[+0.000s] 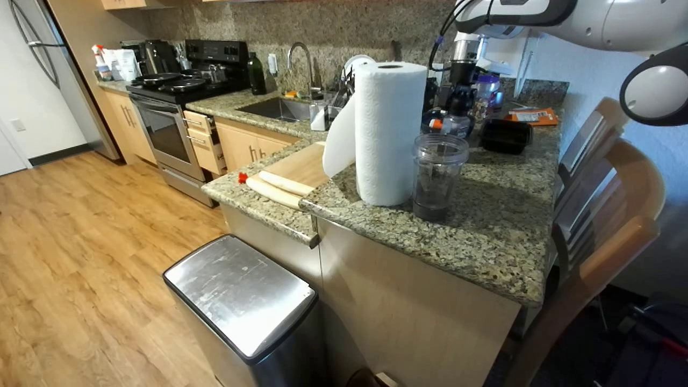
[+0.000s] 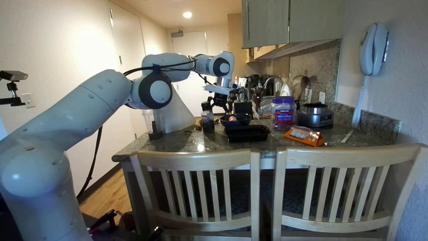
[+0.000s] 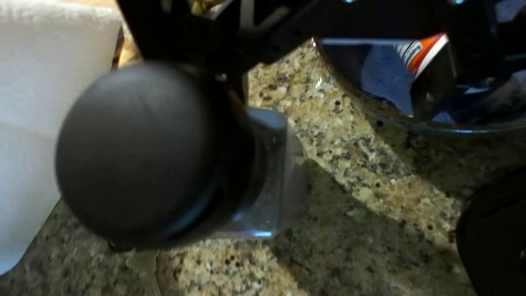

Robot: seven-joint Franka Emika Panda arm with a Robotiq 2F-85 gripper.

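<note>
In exterior view 2, my black gripper (image 2: 221, 109) hangs above the counter beside a dark-capped clear bottle (image 2: 207, 119) and over a dark bowl (image 2: 235, 119). The bottle stands upright. From the wrist view, its round black cap (image 3: 135, 155) fills the left side close to the camera, and the glass bowl (image 3: 384, 98) holds something with an orange-and-white label (image 3: 424, 53). Dark gripper parts cross the top of that view, but the fingertips are hard to make out. Whether anything sits between them does not show.
A paper towel roll (image 1: 390, 135) and a clear jar (image 1: 438, 180) with something dark in the bottom stand near the counter's end. A black tray (image 2: 247, 133), an orange packet (image 2: 305, 136) and a purple-lidded jar (image 2: 283, 112) lie nearby. Chairs (image 2: 196, 160) line the counter's side.
</note>
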